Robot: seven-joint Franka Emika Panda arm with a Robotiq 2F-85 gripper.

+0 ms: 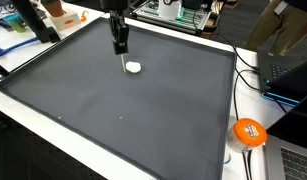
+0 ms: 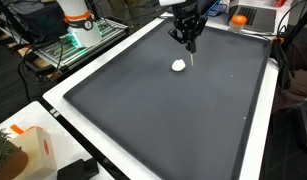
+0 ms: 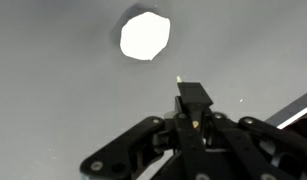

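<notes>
A white round piece lies on the dark grey board; it also shows as a white disc in the second exterior view. In the wrist view the same white piece has slightly angular edges. My gripper is shut on a thin pale stick, which points down toward the board. The stick stands beside the white piece, apart from it. From the wrist, only the stick's small light tip shows; whether it touches the board I cannot tell.
An orange-topped container stands off the board's right side, near a laptop. Cables run along the white table edge. Most of the board is bare.
</notes>
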